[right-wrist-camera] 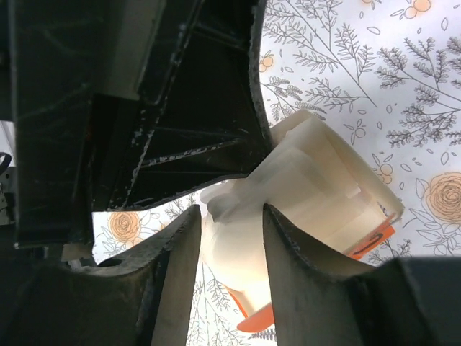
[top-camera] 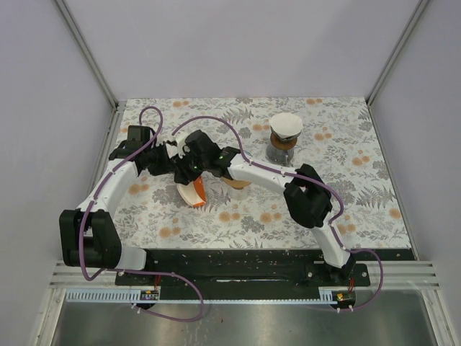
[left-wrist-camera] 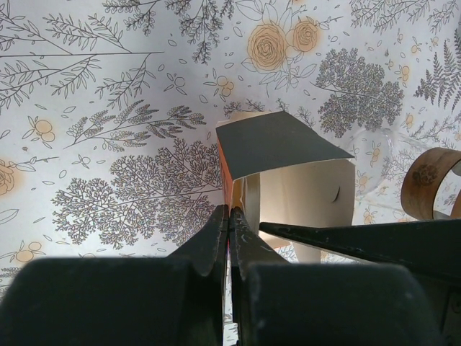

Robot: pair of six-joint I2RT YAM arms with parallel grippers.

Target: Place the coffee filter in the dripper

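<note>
The filter pack (top-camera: 190, 193), an orange-edged box with a dark flap (left-wrist-camera: 282, 140) standing up, holds cream paper filters (right-wrist-camera: 310, 202). My left gripper is shut at the box's edge; whether the box wall is between its fingers is unclear. My right gripper is over the filters, its fingertips a little apart against the paper, with no clear hold visible. The glass dripper (top-camera: 281, 151) with a wooden collar (left-wrist-camera: 421, 184) stands right of the box, a white top (top-camera: 287, 124) on it.
A tan round object (top-camera: 236, 184) lies partly under the right arm. The patterned cloth (top-camera: 338, 202) is clear at the right and front.
</note>
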